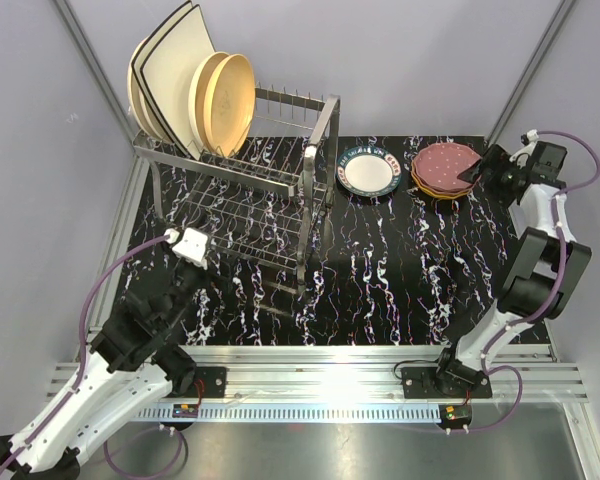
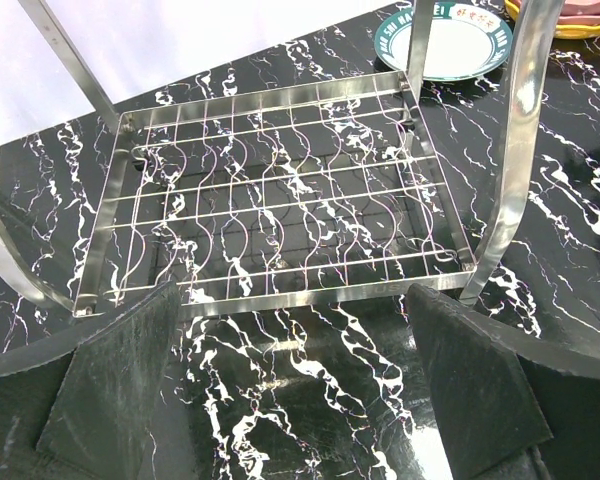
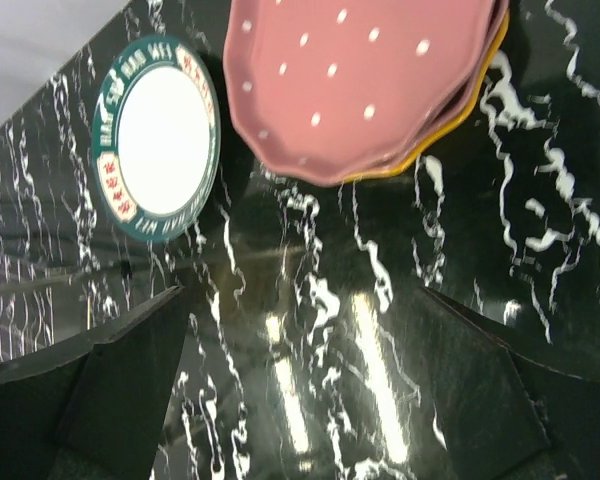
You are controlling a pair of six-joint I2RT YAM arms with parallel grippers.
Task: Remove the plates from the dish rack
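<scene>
Several plates stand on edge at the left of the rack's upper tier: a white square plate with a black rim point(image 1: 171, 75) and round cream-yellow plates point(image 1: 229, 104) among them. On the black marbled table, a white plate with a green rim point(image 1: 369, 171) lies flat beside a stack topped by a pink dotted plate point(image 1: 445, 165), a yellow edge showing underneath. My left gripper is open and empty, in front of the rack's lower tier. Open too, my right gripper is near the pink stack's right side, with only bare table between its fingers.
The metal dish rack point(image 1: 305, 205) fills the table's left half; its lower wire shelf point(image 2: 280, 210) is empty. Clear table point(image 1: 410, 270) lies in front of the flat plates. A wall closes off the back.
</scene>
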